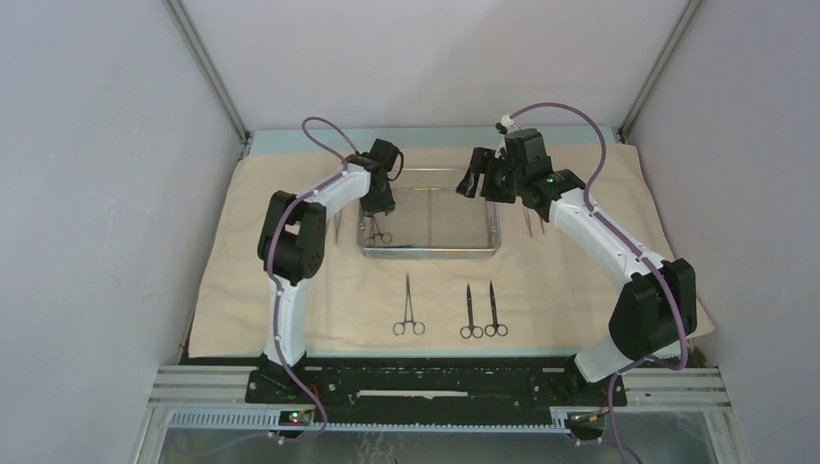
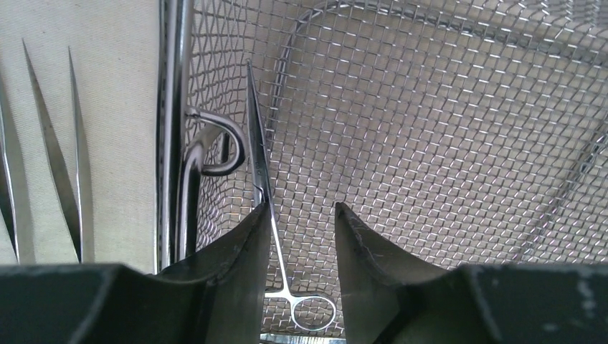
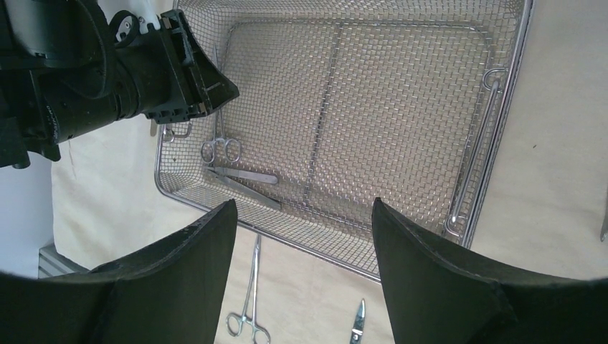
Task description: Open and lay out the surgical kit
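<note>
A wire mesh tray (image 1: 430,253) stands mid-table. Along its left wall lies a ring-handled clamp (image 2: 279,251), tips toward the back. My left gripper is open low over this clamp, one fingertip overlapping its hinge in the left wrist view; whether they touch I cannot tell. Near the tray's front left corner rest two flat metal tweezers-like pieces (image 3: 247,174). Above the tray's right side hangs my right gripper, open and empty. On the cloth in front lie another clamp (image 1: 409,307) and two pairs of scissors, one the right-hand pair (image 1: 494,311).
Slim pointed instruments (image 2: 82,165) lie on the cloth left of the tray, and others (image 1: 534,222) to its right. A folded wire handle (image 2: 222,147) sticks inward at the left wall. The tray's middle is empty.
</note>
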